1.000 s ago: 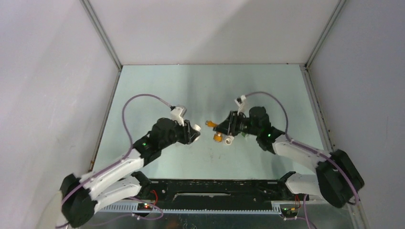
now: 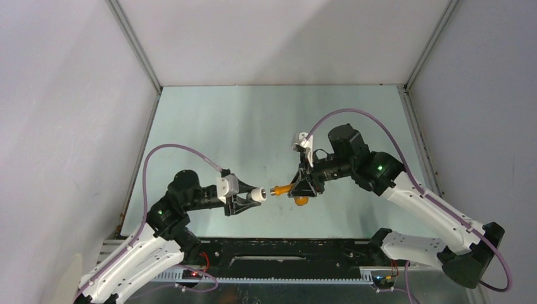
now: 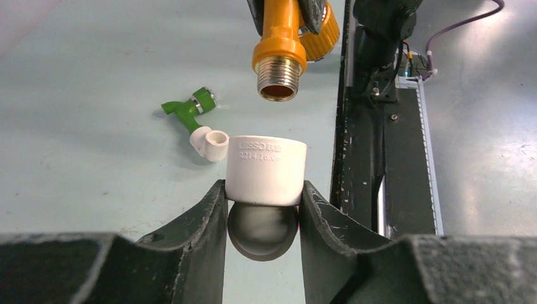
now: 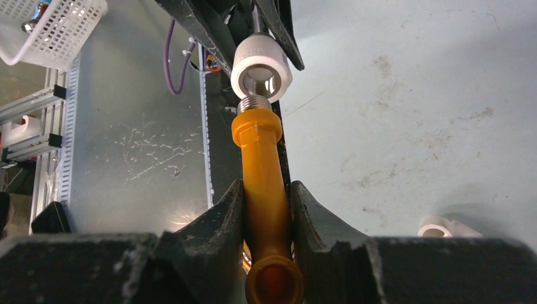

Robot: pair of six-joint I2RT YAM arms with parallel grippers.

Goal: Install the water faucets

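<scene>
My left gripper [image 2: 247, 196] is shut on a white threaded pipe fitting [image 3: 266, 166], its opening turned toward the right gripper. My right gripper [image 2: 291, 187] is shut on an orange faucet [image 4: 263, 177], whose threaded metal end [image 3: 278, 79] points at the fitting's bore [image 4: 259, 79]. The two are nearly in line and close together; the top view shows a small space between them. A green faucet [image 3: 190, 111] with a white elbow [image 3: 209, 143] on it lies on the table below, largely hidden in the top view.
The pale table [image 2: 209, 114] is clear behind the arms. A dark rail [image 2: 285, 250] runs along its front edge. In the right wrist view a white basket [image 4: 54, 35] stands off the table, and a white fitting [image 4: 446, 228] lies on the surface.
Both arms have moved and turned. The orange faucet has shifted toward the front, and the white fitting has swung to face it, so the gap between them is smaller.
</scene>
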